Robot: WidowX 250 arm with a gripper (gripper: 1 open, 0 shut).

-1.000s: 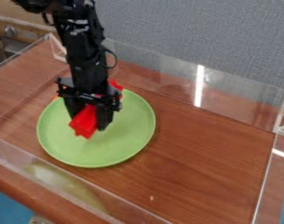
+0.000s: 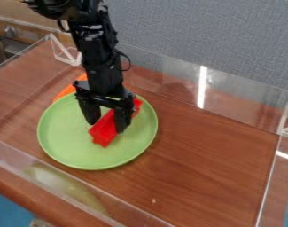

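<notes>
A red object (image 2: pixel 104 133) lies on a green plate (image 2: pixel 75 151), slanting from lower left to upper right. My black gripper (image 2: pixel 105 113) is low over it, with its fingers around the red object's upper part; it looks open, and whether it touches the object cannot be told. An orange item (image 2: pixel 66 91) shows at the plate's back left, partly hidden behind the arm.
The wooden table (image 2: pixel 214 173) is clear to the right of the plate. Clear panels edge it, with a grey wall (image 2: pixel 211 44) behind. A pale smudge shows near the front left edge.
The red object has shifted from higher in the gripper to lying lower and further right on the plate, showing more of its length. The gripper has moved slightly.
</notes>
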